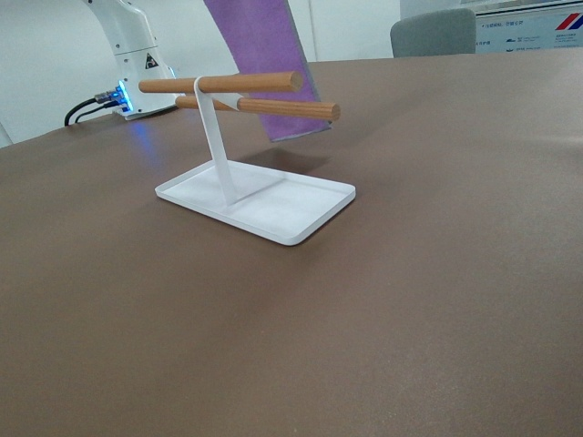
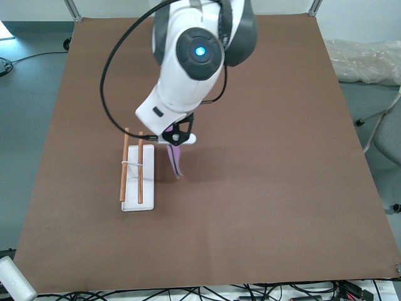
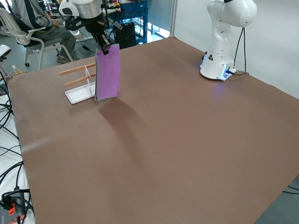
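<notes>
A purple cloth hangs from my gripper, which is shut on it; in the left view the cloth shows as a narrow strip below the gripper, just right of a white rack with two wooden bars. That rack's tray sits on the brown table, and in the top view its bars stand in front of the hanging cloth. In the right view the cloth is beside the bars, its lower edge near the tray. Whether it touches the rack I cannot tell.
The brown table is largely clear around the rack. A white robot base stands at the table's edge. Cables run along one edge, and chairs stand beyond the table.
</notes>
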